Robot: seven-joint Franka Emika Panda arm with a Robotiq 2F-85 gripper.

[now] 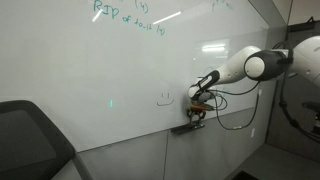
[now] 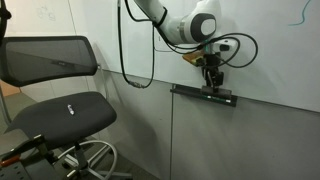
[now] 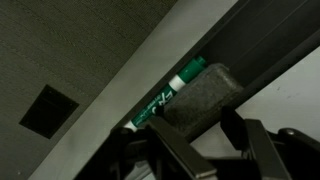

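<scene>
In the wrist view a grey eraser [image 3: 203,98] lies on the dark tray [image 3: 262,42] under the whiteboard. Alongside it is a white marker with a green cap and label [image 3: 172,91]. My gripper is over the eraser's near end, its dark fingers apart on either side. Whether they touch the eraser is too dark to tell. From outside, the gripper [image 1: 194,116] is down at the tray [image 1: 184,128] against the whiteboard [image 1: 100,75]. In the second exterior view the gripper [image 2: 212,83] hides most of what lies on the tray.
A black office chair [image 2: 62,118] stands left of the tray, with a small object [image 2: 71,107] on its seat. Loose cables [image 2: 152,70] loop around the arm. The whiteboard bears green writing [image 1: 130,18] and a small drawn face [image 1: 165,101].
</scene>
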